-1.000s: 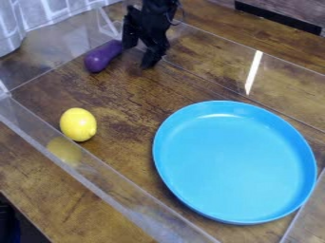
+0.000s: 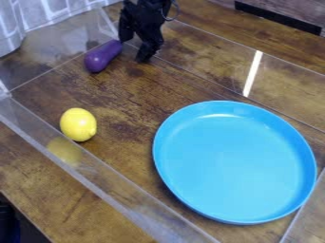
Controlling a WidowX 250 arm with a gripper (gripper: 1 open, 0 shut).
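My black gripper [image 2: 139,38] is at the top of the camera view, just right of a purple eggplant-like object [image 2: 103,57] that lies on the wooden surface. The gripper is open, with nothing clearly held between the fingers, though they are dark and small. A yellow oval object [image 2: 79,123] lies at the lower left. A large blue plate [image 2: 234,161] fills the lower right.
Clear plastic walls [image 2: 102,190] run along the left and bottom of the wooden area [image 2: 152,90]. The middle and upper right of the surface are bare. A pale strip [image 2: 253,74] shows on the right.
The gripper has shifted very slightly since about a second ago. The objects lie where they were.
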